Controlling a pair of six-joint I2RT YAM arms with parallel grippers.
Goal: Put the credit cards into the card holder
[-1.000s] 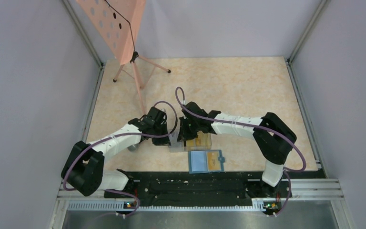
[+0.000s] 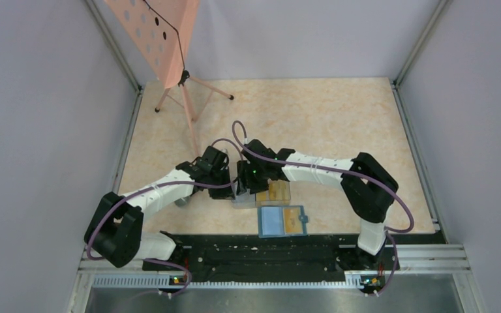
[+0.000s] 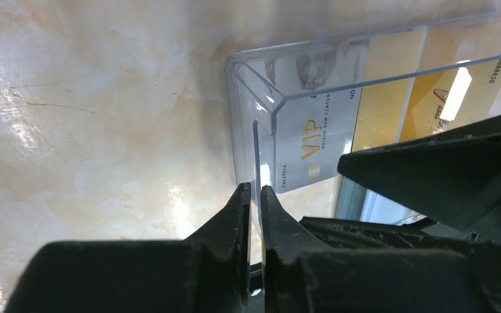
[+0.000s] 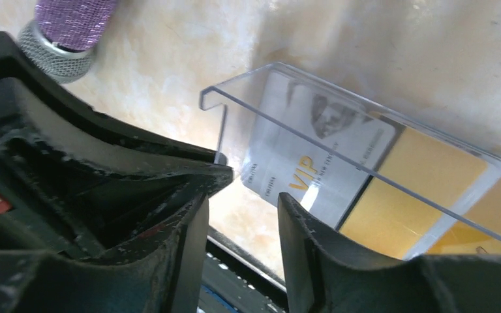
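A clear plastic tray (image 3: 235,117) holds a silver VIP card (image 3: 313,140) at its left end and gold cards (image 4: 417,189) beside it. My left gripper is shut on the tray's left wall. Over the silver card's near left end, my right gripper is part open, with no card between its fingertips. In front of the tray lies the blue card holder (image 2: 259,223), flat, showing a pale blue left side and a gold card (image 2: 293,220) on its right side. From above, the arms cover much of the tray's left end.
A microphone (image 4: 55,55) with a purple handle lies to the left of the tray. At the back left stands a pink tripod (image 2: 188,107) with a board. The back and right of the table are otherwise clear.
My right gripper has moved a little left across the tray, nearer the left gripper. The left arm, tray and card holder look unmoved.
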